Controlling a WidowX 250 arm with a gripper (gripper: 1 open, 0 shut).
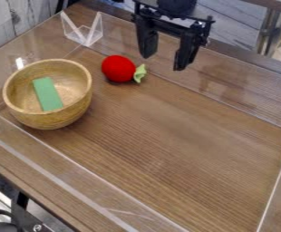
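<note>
My dark gripper [168, 51] hangs over the back middle of the wooden table, its two dark fingers pointing down and apart, with nothing visible between them. A red round object [118, 67] with a green tip lies just left of and a little below it. A wooden bowl [76, 112] at the left holds a green block [45, 95].
A clear, angular object [82, 27] stands at the back left. The front and right of the table [186, 159] are bare. Dark cables show at the lower left corner.
</note>
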